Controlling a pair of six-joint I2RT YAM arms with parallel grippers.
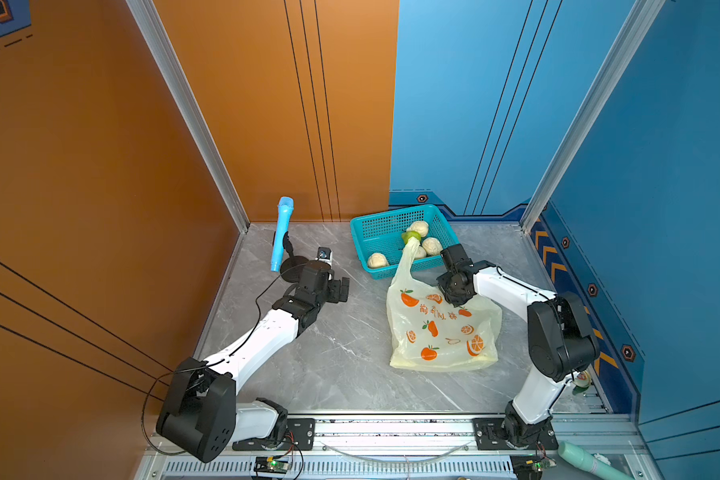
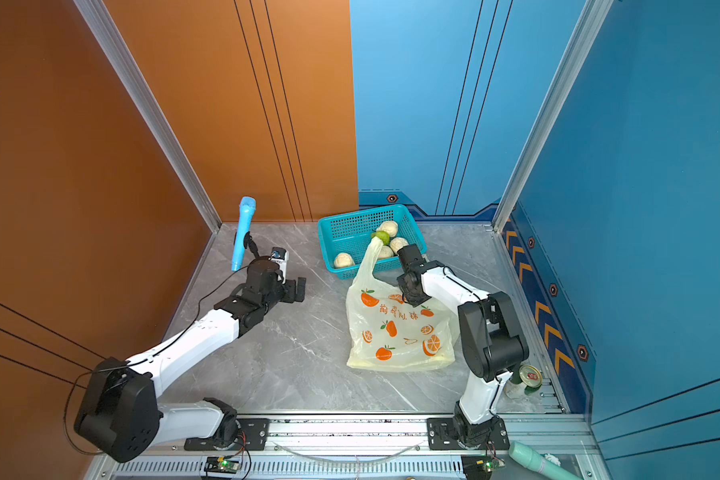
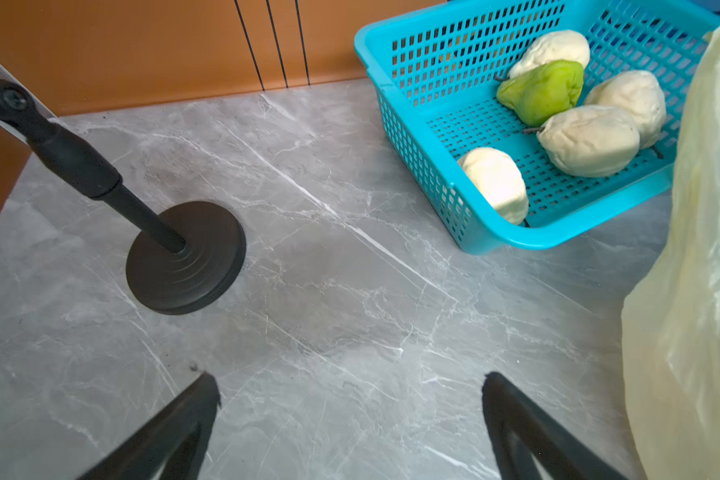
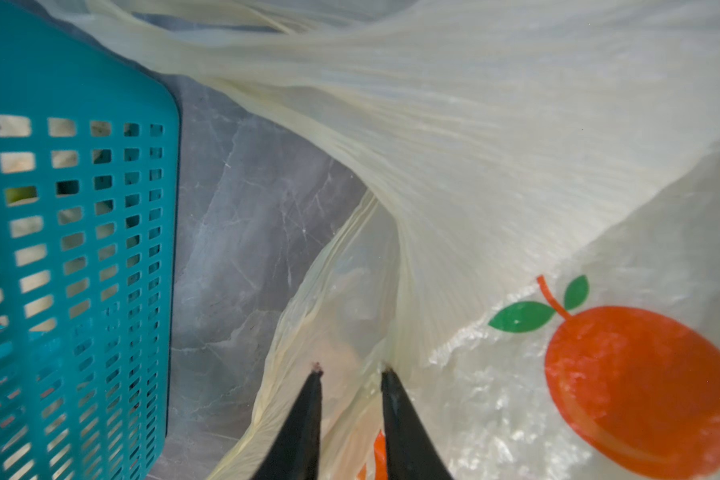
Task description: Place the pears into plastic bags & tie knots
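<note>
A pale plastic bag [image 1: 444, 344] with orange fruit prints lies on the table, its handle rising toward the teal basket [image 1: 368, 236]. The basket holds several pale round fruits [image 3: 587, 142] and a green pear [image 3: 540, 92]. My left gripper is open, empty, over bare table left of the bag. My right gripper is at the bag's folds near the basket, its fingers partly apart around crumpled film; whether they grip it cannot be told.
A black stand [image 3: 180, 260] with a light-blue microphone [image 1: 282, 228] stands at the back left. The table's middle-left is clear. A can [image 2: 529, 376] is at the front right.
</note>
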